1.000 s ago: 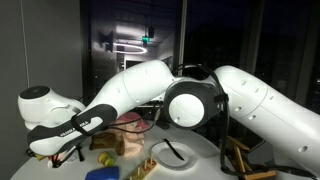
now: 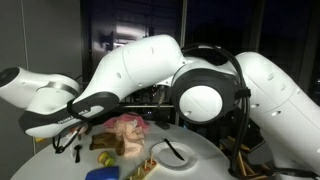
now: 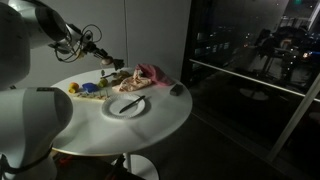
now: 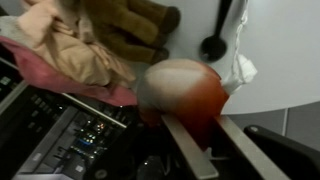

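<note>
In the wrist view, my gripper is shut on a rounded object (image 4: 183, 88), orange-red on one side and pale beige on the other. The object is blurred and covers the fingertips, so what it is cannot be made out. Exterior view 2 shows the gripper (image 3: 101, 56) raised above the far part of the table, with the held object (image 3: 107, 62) small and dim beneath it. In exterior view 1 the gripper (image 2: 66, 139) is at the left, dark and partly hidden by the arm.
A white plate (image 3: 124, 107) with a dark utensil stands on the round white table (image 3: 165, 118). A pink cloth (image 2: 127, 126), brown plush toy (image 4: 130, 28), blue item (image 2: 103, 173) and yellow item (image 3: 73, 88) lie nearby. A black spoon (image 4: 213, 47) rests on bare table.
In exterior view 1, the wrist and gripper have moved up over the last second. The arm now hides much of the lit background. Objects on the table look unmoved.
</note>
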